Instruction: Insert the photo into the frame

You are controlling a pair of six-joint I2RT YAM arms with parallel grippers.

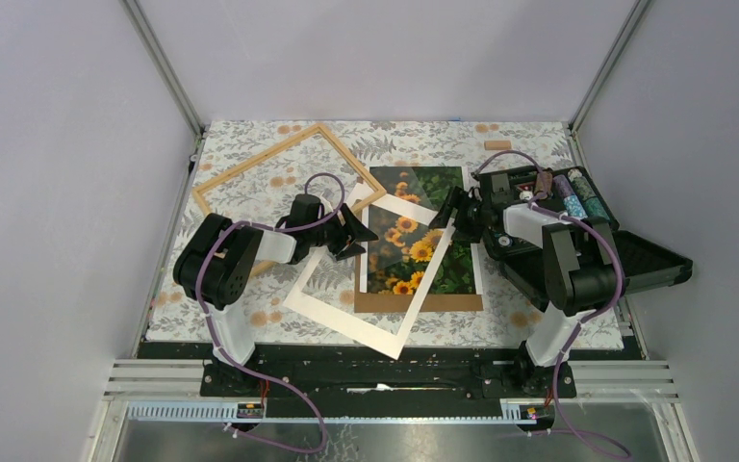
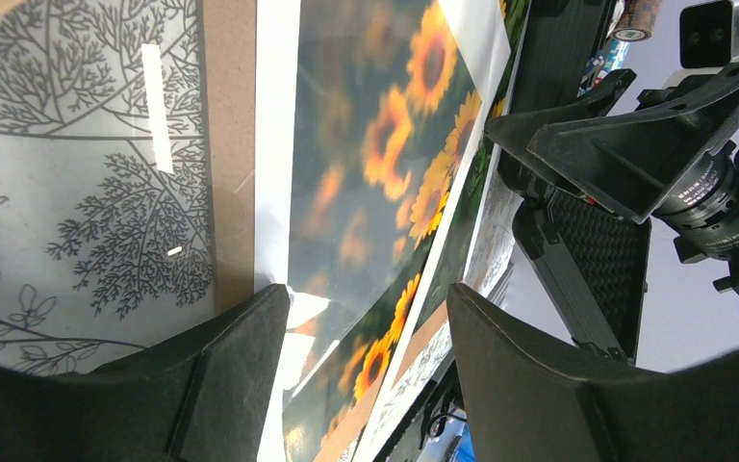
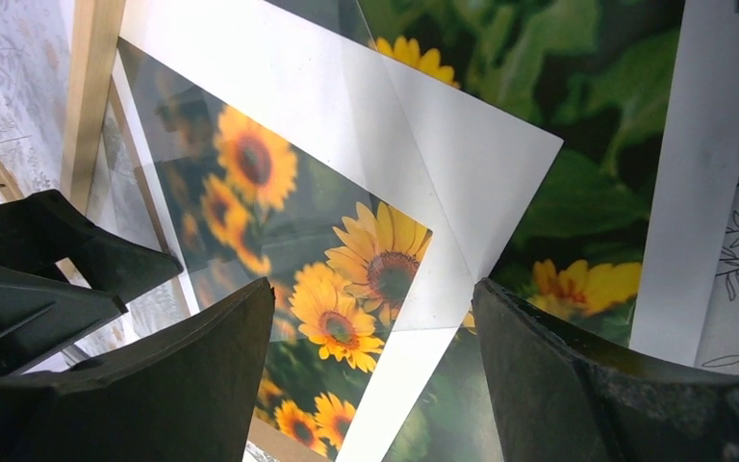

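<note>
The sunflower photo (image 1: 454, 277) lies on a brown backing board (image 1: 375, 303). Across it, tilted, rests the white mat (image 1: 342, 325), whose corner shows over the photo in the right wrist view. A clear sheet (image 2: 157, 106) with bright reflections overlaps the photo's left part. The wooden frame (image 1: 260, 158) lies askew at the left, partly hidden by the left arm. My left gripper (image 1: 369, 244) is at the photo's left edge, fingers parted, nothing clearly held. Over the mat's upper right corner, my right gripper stands open with nothing gripped.
An open black case (image 1: 645, 260) with rolls in it sits right of the photo, under the right arm. A small wooden block (image 1: 497, 145) lies at the back right. Patterned table surface (image 1: 423, 332) is partly covered by the mat's front corner in front of the board.
</note>
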